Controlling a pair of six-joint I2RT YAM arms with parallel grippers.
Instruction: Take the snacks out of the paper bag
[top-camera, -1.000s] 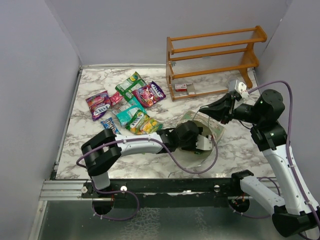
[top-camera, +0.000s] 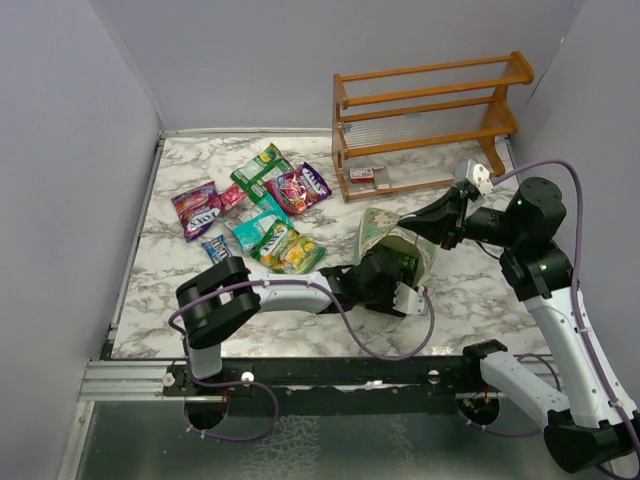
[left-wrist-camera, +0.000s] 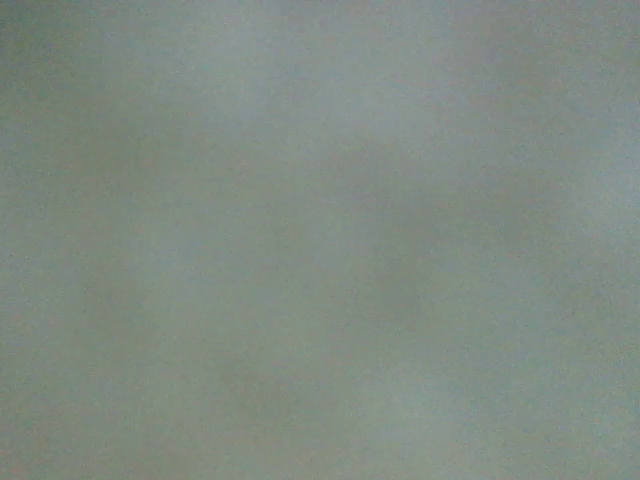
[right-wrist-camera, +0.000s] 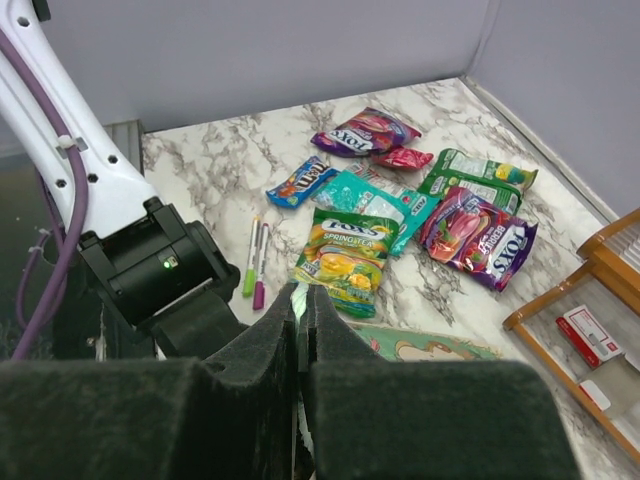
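Note:
The paper bag (top-camera: 376, 224) stands right of the table's middle, its mouth facing up. Its printed rim (right-wrist-camera: 430, 346) shows in the right wrist view. Above the bag, my right gripper (top-camera: 405, 220) is shut on the thin white handle, a pale strip of which shows at the fingertips (right-wrist-camera: 285, 318). My left arm's wrist (top-camera: 376, 281) reaches into the mouth, hiding its fingers. Grey blur fills the left wrist view, so whether the left gripper is open or shut is hidden. Something green (top-camera: 408, 264) shows inside the bag. Outside lie a yellow Fox's packet (top-camera: 288, 248), a teal packet (top-camera: 246, 231) and a purple berries packet (top-camera: 298, 188).
A green packet (top-camera: 258, 170), another purple packet (top-camera: 197, 210) and a small blue packet (top-camera: 221, 252) lie at the left. Behind the bag stands a wooden rack (top-camera: 428, 137) with a red box (top-camera: 361, 175). Two pens (right-wrist-camera: 262, 265) lie by the left arm. The table's left front is bare.
My left arm has shifted right and toward the front at the bag, and the bag's mouth has changed shape. More green shows inside. The right arm has stayed nearly still.

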